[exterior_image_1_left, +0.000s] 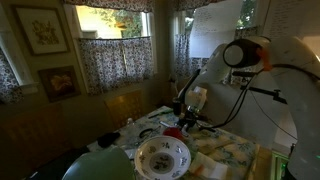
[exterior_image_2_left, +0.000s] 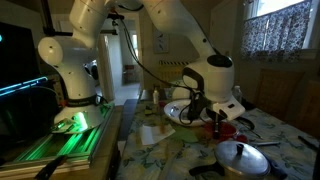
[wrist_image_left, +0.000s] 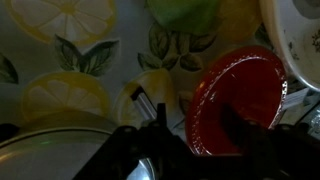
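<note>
A red bowl (wrist_image_left: 255, 85) lies on the lemon-print tablecloth (wrist_image_left: 75, 60), on the right side of the wrist view. My gripper is low over its near-left rim, with dark fingers (wrist_image_left: 155, 138) spread apart on either side of that rim. Whether they touch the bowl cannot be told. In exterior view 2 the same red bowl (exterior_image_2_left: 224, 130) shows partly behind the gripper (exterior_image_2_left: 211, 127). Only a small red patch of the bowl (exterior_image_1_left: 173, 132) is seen in exterior view 1.
A lidded metal pot (exterior_image_2_left: 242, 161) stands close to the bowl. The large white patterned bowl (exterior_image_1_left: 162, 160) is on its other side. A shiny slim object (wrist_image_left: 143, 103) lies by my left finger, and a green item (wrist_image_left: 185, 12) is farther off. Pale cloth or paper (exterior_image_2_left: 155, 133) lies on the table.
</note>
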